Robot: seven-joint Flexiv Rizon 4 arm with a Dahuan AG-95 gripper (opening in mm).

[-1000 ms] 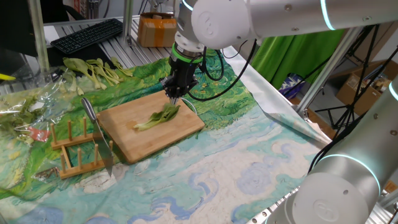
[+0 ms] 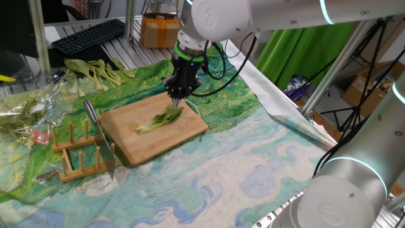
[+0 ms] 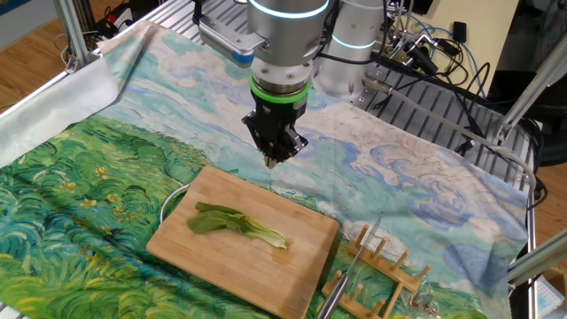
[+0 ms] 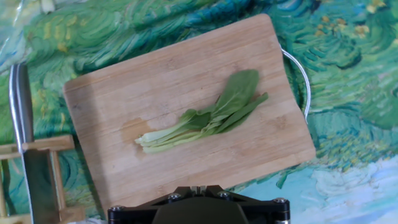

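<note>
A leafy green vegetable [image 4: 211, 118] with pale stalks lies on the wooden cutting board [image 4: 118, 99], roughly mid-board. My gripper [image 3: 270, 161] hangs above the table, pointing down; exterior view 2 shows it over the board's arm-side edge, apart from the vegetable. Its fingertips meet in the wrist view, and nothing shows between them. A knife [image 2: 91, 113] with a metal handle rests tilted in a wooden peg rack [image 2: 81, 171] beside the board, its blade slotted among the pegs.
More leafy greens [image 2: 95, 73] lie on the cloth behind the board, near a clear plastic bag [image 2: 25, 114]. A cardboard box [image 2: 158, 30] and a keyboard [image 2: 88, 36] sit farther back. The patterned cloth [image 2: 253, 171] in front of the board is clear.
The arm has shifted slightly over the last second, the gripper drifting a little left and becoming more upright in exterior view 1. The vegetable, board, knife and rack have stayed put.
</note>
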